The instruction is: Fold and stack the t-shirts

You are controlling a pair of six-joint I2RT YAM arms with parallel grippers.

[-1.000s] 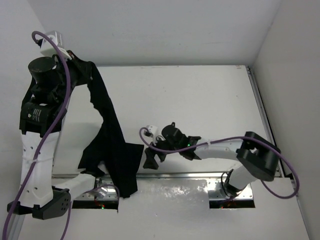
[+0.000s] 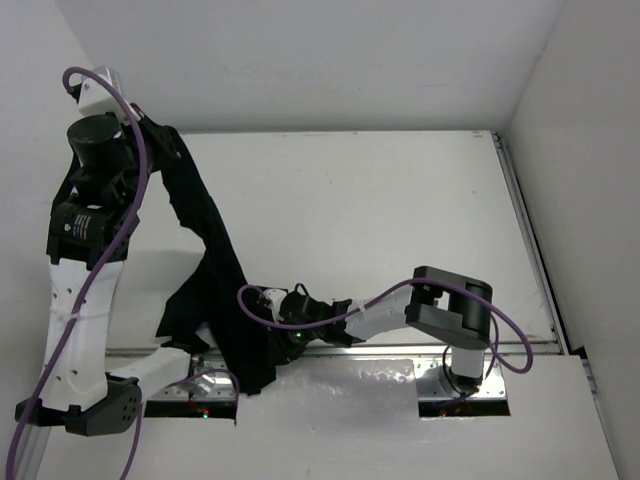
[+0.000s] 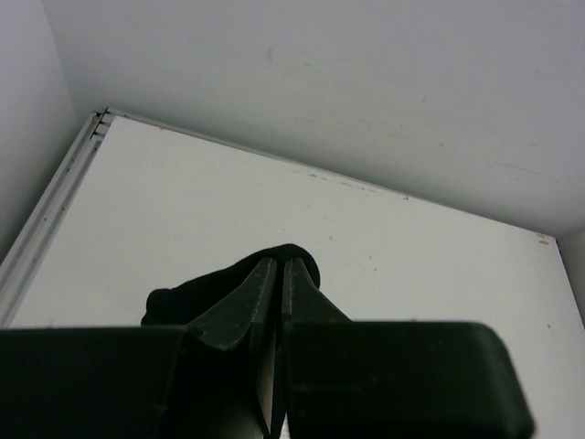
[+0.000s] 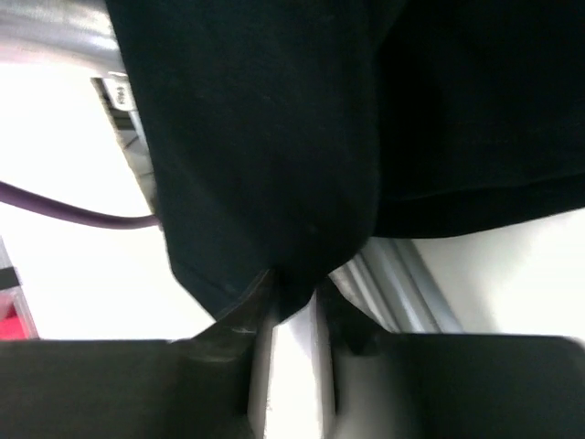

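Observation:
A black T-shirt [image 2: 210, 290] hangs from my raised left gripper [image 2: 160, 140] at the back left, its lower part draped over the front edge of the table. In the left wrist view my left gripper is shut on the shirt's fabric [image 3: 192, 297]. My right gripper [image 2: 280, 345] is down at the shirt near the front edge. In the right wrist view its blurred fingertips [image 4: 297, 302] are at a hanging fold of the black cloth [image 4: 256, 146]; whether they have closed on it is unclear.
The white table [image 2: 360, 200] is bare across its middle and right. Walls stand at the back and sides, and a metal rail [image 2: 535, 260] runs along the right edge. A purple cable [image 4: 73, 210] shows in the right wrist view.
My right gripper has moved left and down onto the lower part of the shirt. My left gripper rose slightly leftward a second ago and has since stayed still.

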